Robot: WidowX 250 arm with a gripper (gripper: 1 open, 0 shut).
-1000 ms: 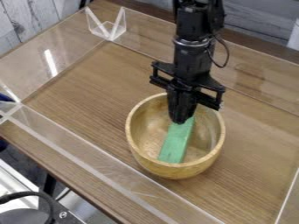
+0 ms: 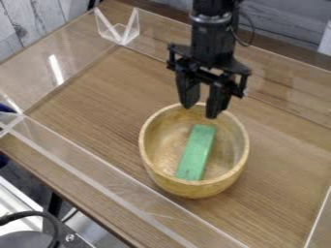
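A round tan bowl (image 2: 157, 149) rests on the wooden table, with a green oblong object (image 2: 195, 152) lying inside it. My gripper (image 2: 191, 104) hangs just above the bowl's back rim, its dark fingers apart; nothing shows clearly between them.
The wooden table (image 2: 77, 116) is clear to the left and front right. A clear plastic item (image 2: 118, 24) stands at the back left. A dark round part (image 2: 26, 228) sits at the lower left edge.
My gripper has risen away from the green object in the bowl and now stands higher, above the back rim. The green object stays in the bowl.
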